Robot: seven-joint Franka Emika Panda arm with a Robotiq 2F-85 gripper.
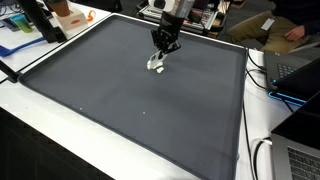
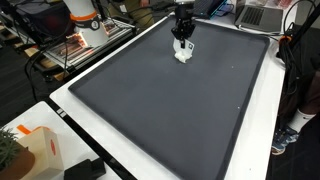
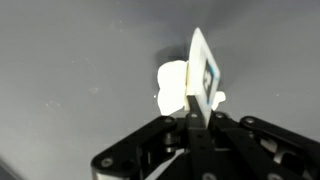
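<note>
My gripper is shut on a pale, flat-looking piece (image 3: 204,72) with a blue patch, which sticks up from between the fingers. Beneath it is a white object (image 3: 171,86), its outline irregular; whether the two are one thing I cannot tell. In exterior view 1 the white thing (image 1: 156,62) is at the far part of the dark grey mat, right under the gripper (image 1: 163,49). Exterior view 2 has the white object (image 2: 182,52) low at the mat's far end, with the gripper's tip just above and the fingers partly hiding it.
The dark grey mat (image 1: 140,100) is otherwise clear, with broad free room toward the near side. Laptops (image 1: 295,85) and cables stand off its right edge. An orange and white item (image 1: 66,14) is beyond the far left corner. A potted plant (image 2: 15,155) stands near the table in exterior view 2.
</note>
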